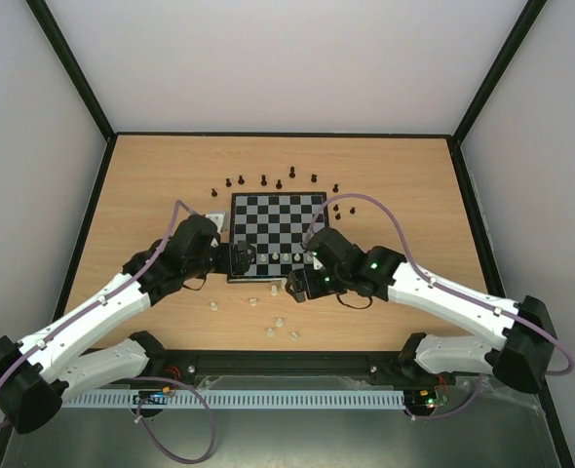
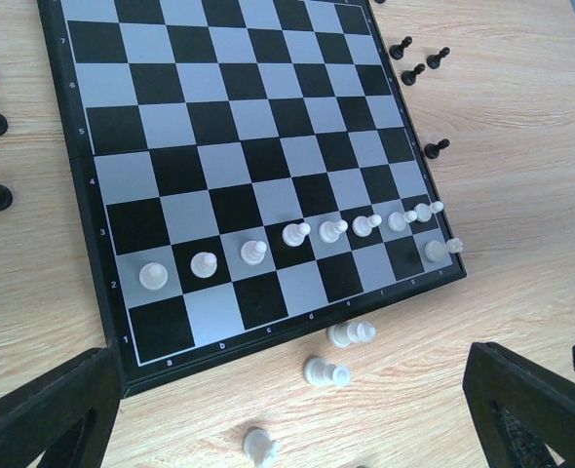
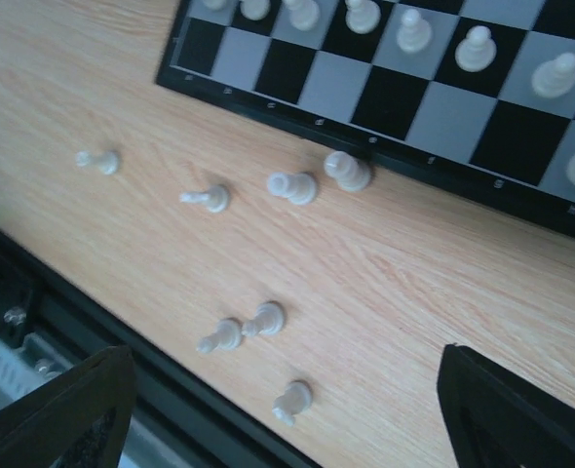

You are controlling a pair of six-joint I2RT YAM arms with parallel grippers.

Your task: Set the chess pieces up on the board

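The black-and-grey chessboard (image 1: 268, 216) lies mid-table, clear of pieces apart from its near side. White pawns (image 2: 253, 252) line its second row, and one white piece (image 2: 441, 250) stands on the near right corner square. Off the near edge, several white pieces (image 3: 346, 171) stand on the wood. Over the board's left side hangs my left gripper (image 1: 241, 258), open and empty; its fingers (image 2: 507, 409) are spread wide. My right gripper (image 1: 300, 285) is beyond the board's near edge, over the loose white pieces. Its fingers (image 3: 487, 414) are apart, with nothing held between them.
Black pieces (image 1: 264, 180) stand scattered behind the board and along its right side (image 2: 414, 73). More white pieces (image 3: 292, 400) are spread toward the table's front rail (image 3: 161, 380). Bare wood lies at the far left and far right.
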